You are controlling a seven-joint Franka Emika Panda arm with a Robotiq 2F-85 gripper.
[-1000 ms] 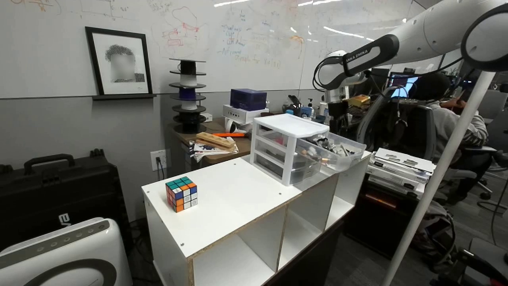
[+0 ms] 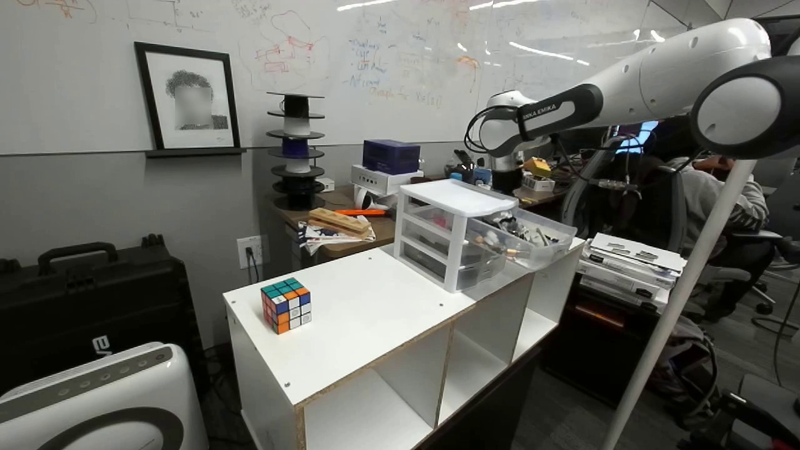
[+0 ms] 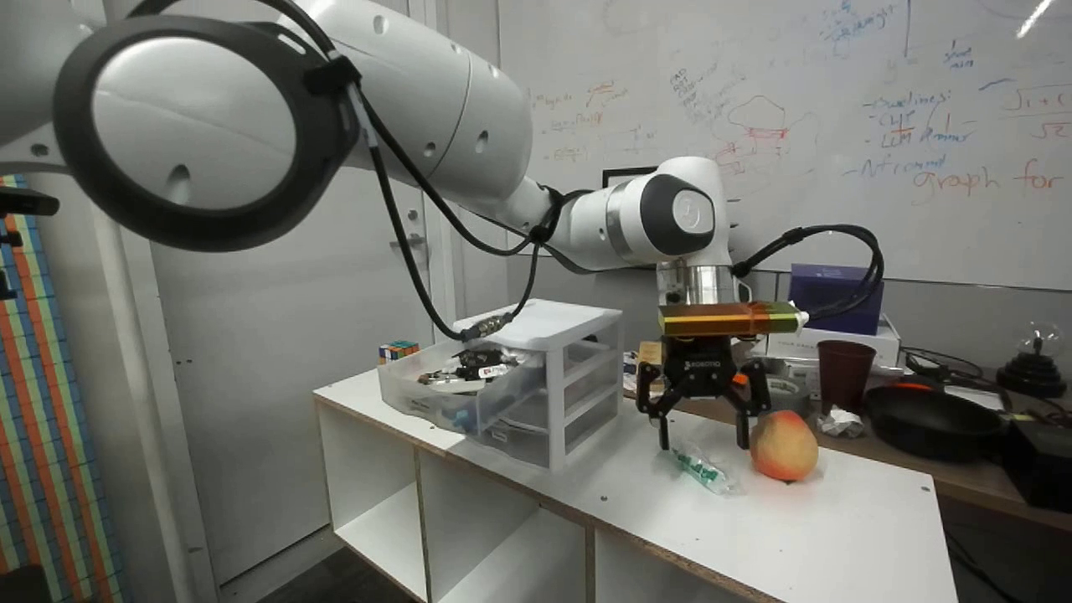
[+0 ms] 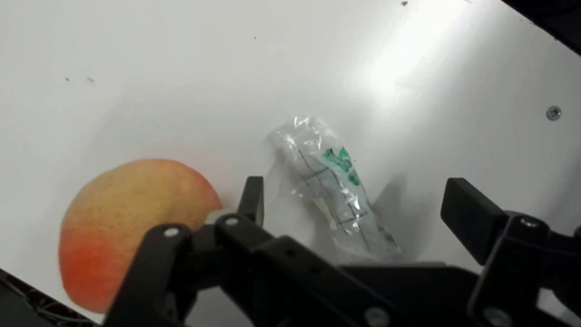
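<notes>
My gripper [image 3: 703, 445] points down over the white cabinet top, its fingers spread wide with nothing held. Below and between its fingers in the wrist view lies a crumpled clear plastic packet [image 4: 348, 204] with green marks. A red and yellow peach-like fruit [image 4: 125, 218] rests beside the packet, close to the left finger, which partly covers it. From the second exterior view, the packet [image 3: 706, 471] lies just under the fingertips and the fruit [image 3: 785, 446] sits to its right. The first exterior view has the gripper hidden behind the drawer unit.
A white plastic drawer unit [image 3: 563, 320] stands near the gripper, its top drawer [image 3: 452, 387] pulled out and full of small items. Beyond it sits a Rubik's cube [image 2: 285, 305]. A dark pan [image 3: 935, 417] and a cup [image 3: 844, 373] occupy the desk behind. Much cabinet top [image 3: 804, 533] is clear.
In the first exterior view the arm has come lower and shifted left, its wrist now dropping behind the drawer unit. Cube and drawer unit have stayed put.
</notes>
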